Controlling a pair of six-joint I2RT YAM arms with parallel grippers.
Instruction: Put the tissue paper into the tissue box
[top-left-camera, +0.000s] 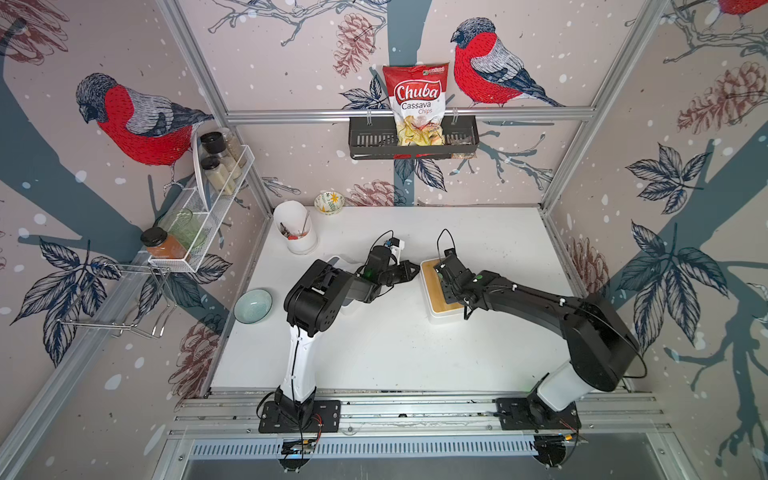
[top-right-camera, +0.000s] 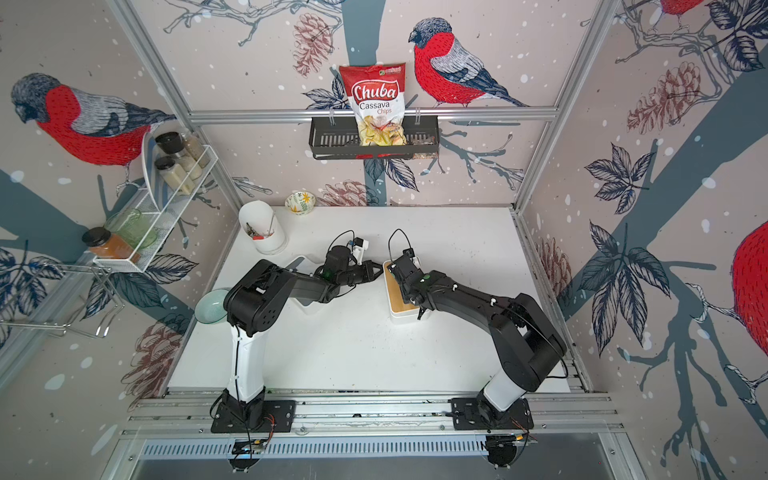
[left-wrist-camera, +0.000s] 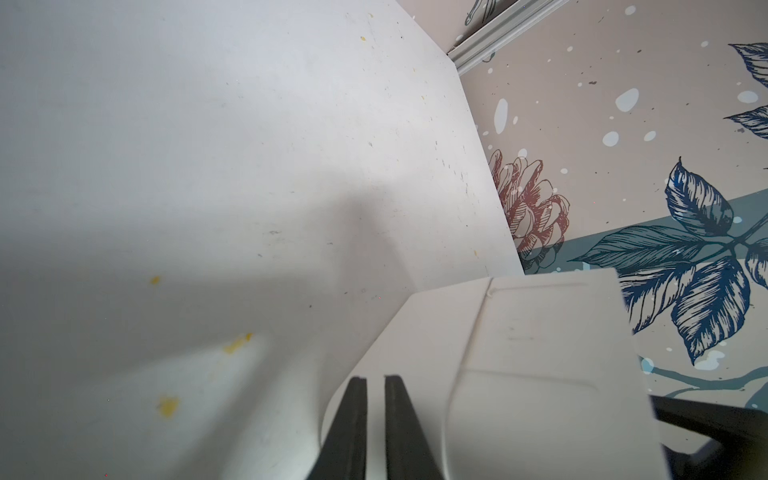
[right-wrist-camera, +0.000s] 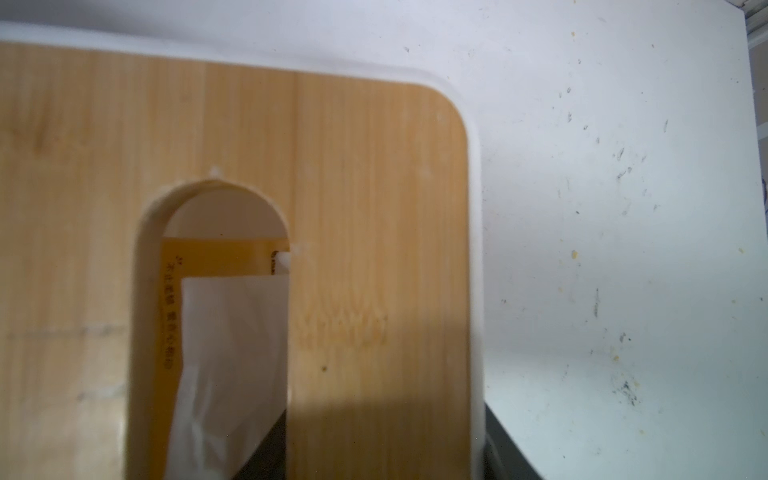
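The white tissue box (top-left-camera: 445, 316) with its bamboo lid (right-wrist-camera: 376, 200) stands right of the table's middle. One finger of my right gripper reaches into the lid's slot and the other is outside the box, so it is shut on the lid's side strip. Through the slot show a yellow pack (right-wrist-camera: 216, 248) and white tissue paper (right-wrist-camera: 232, 336) inside. My left gripper is at the box's left side, its fingers almost together with white box wall visible behind the narrow gap. Whether it pinches anything is unclear.
A pale container (top-right-camera: 305, 302) is partly hidden beneath the left arm. A white utensil pot (top-left-camera: 295, 227), a patterned bowl (top-left-camera: 329, 202) and a light green bowl (top-left-camera: 253, 305) sit toward the left and back. The table's front and right side are bare.
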